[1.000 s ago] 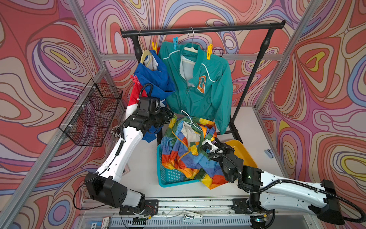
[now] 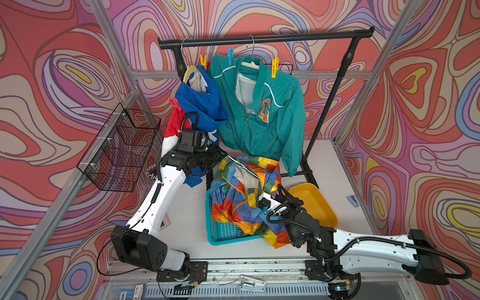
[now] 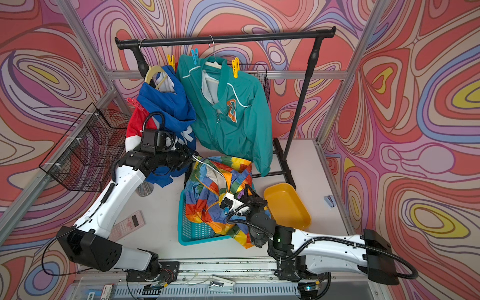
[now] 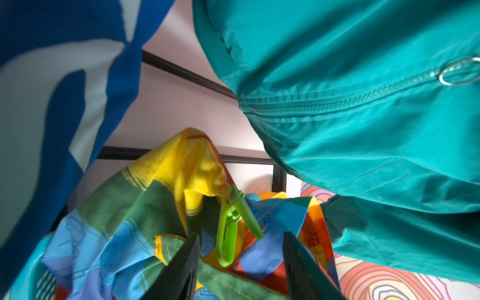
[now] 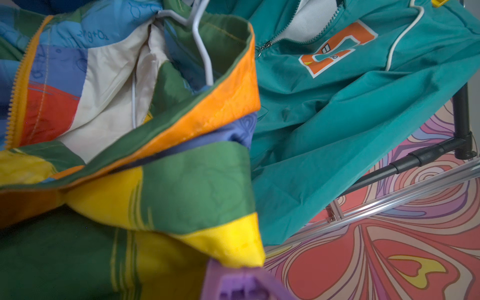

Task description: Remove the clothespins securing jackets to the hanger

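Note:
My left gripper, part open, hangs above the multicolour jacket (image 2: 235, 210); just beyond its fingers a green clothespin (image 4: 227, 240) is clipped to that jacket. My right gripper (image 2: 277, 192) is shut at the jacket's right side, with a purple clothespin (image 5: 235, 285) at the bottom of the right wrist view; whether it is held cannot be told. Yellow (image 2: 275, 67) and blue (image 2: 230, 56) clothespins sit on the hanging teal jacket (image 2: 285, 115). A red clothespin (image 2: 174, 103) is on the blue-red jacket (image 2: 200, 105).
The teal basket (image 2: 212, 230) lies under the multicolour jacket, with a yellow tray (image 2: 320, 205) to its right. A black wire basket (image 2: 115, 160) hangs at left, and the black rail (image 2: 310, 36) spans the top.
The right gripper has moved to the left and toward the front, and the multicolour jacket with its hanger has shifted. My left gripper has moved slightly left.

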